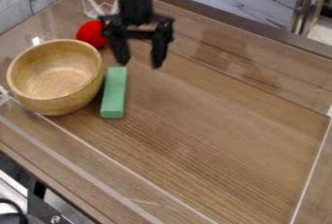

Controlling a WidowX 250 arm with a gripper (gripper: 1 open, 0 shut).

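Observation:
My gripper (138, 46) is at the upper middle, raised behind a green bar (115, 93), blurred, its fingers open as far as the blur lets show, with nothing visible held. The green bar lies on the wooden table beside a tan bowl (54, 77) at the left. A red object (92, 32) sits behind the bowl, left of the gripper.
The wooden table (227, 121) is clear across the middle and right. A pale raised edge runs along the front and right side of the table.

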